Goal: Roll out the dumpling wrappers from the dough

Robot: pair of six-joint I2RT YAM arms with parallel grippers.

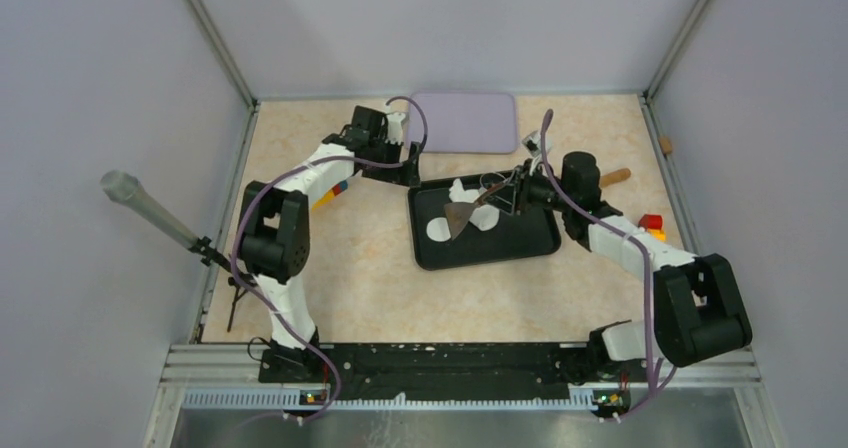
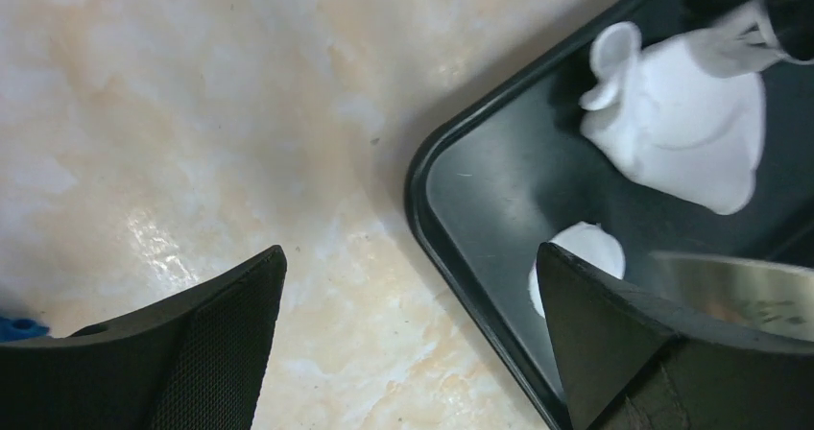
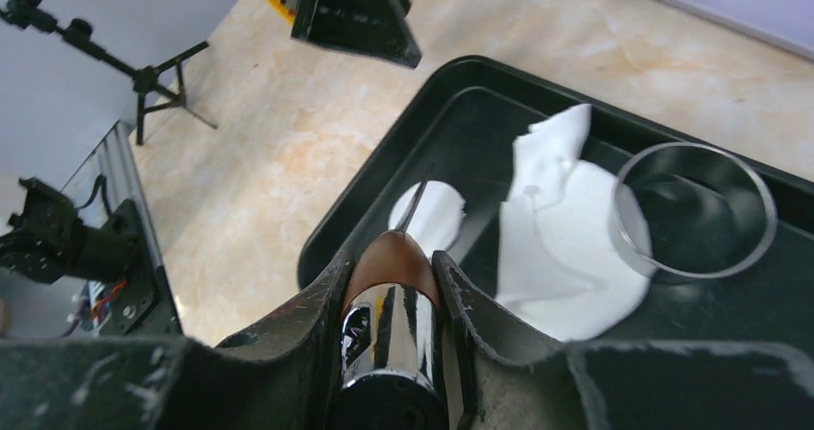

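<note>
My right gripper is shut on a wooden-handled scraper, its blade over the black tray. The tray holds crumpled white dough, a round white piece and a metal ring cutter. My left gripper is open above the table at the tray's back-left corner, nothing between its fingers.
A lilac board lies at the back. A rolling pin is at the right, with coloured objects in front of it. Yellow and blue items are partly under the left arm. The front table is clear.
</note>
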